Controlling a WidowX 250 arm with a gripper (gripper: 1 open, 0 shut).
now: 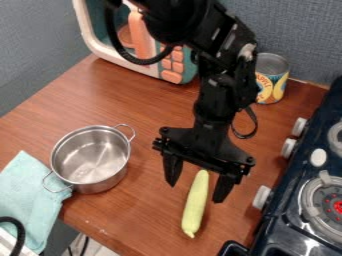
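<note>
My black gripper [198, 182] hangs over the middle of the wooden table, its two fingers apart with the pale yellow corn-like object [194, 213] lying below and between them on the table. The gripper is open. Whether the fingertips touch the table or the yellow object cannot be told from this view.
A steel pot [90, 164] stands at the left beside a light blue cloth [30, 187]. A stove [310, 190] fills the right edge. A can [270, 78] and a white, teal and pink toy appliance [177, 65] stand at the back. The table behind the pot is clear up to the toy appliance.
</note>
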